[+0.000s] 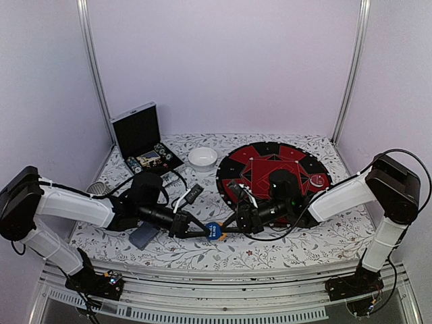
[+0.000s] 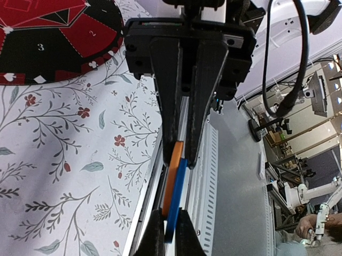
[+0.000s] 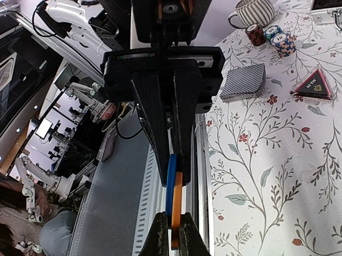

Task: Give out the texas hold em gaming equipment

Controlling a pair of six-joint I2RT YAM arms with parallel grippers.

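Between my grippers, low at the table's front, are two discs pressed face to face and slightly offset. The blue disc (image 1: 215,231) bears white "BLIND" lettering; the orange disc (image 3: 178,202) shows as a sliver beside it. My left gripper (image 1: 204,233) is shut on the edge of the blue disc, and my right gripper (image 1: 226,227) is shut on the orange one from the opposite side. In both wrist views the discs stand edge-on and overlap closely. The round red and black game mat (image 1: 233,179) lies behind the right arm.
An open black chip case (image 1: 138,131) stands at back left, beside a white bowl (image 1: 202,158). A card box (image 1: 144,235) lies left of the left gripper. In the right wrist view are a mug (image 3: 255,13), chip stacks (image 3: 283,45) and a triangular "ALL IN" piece (image 3: 314,85).
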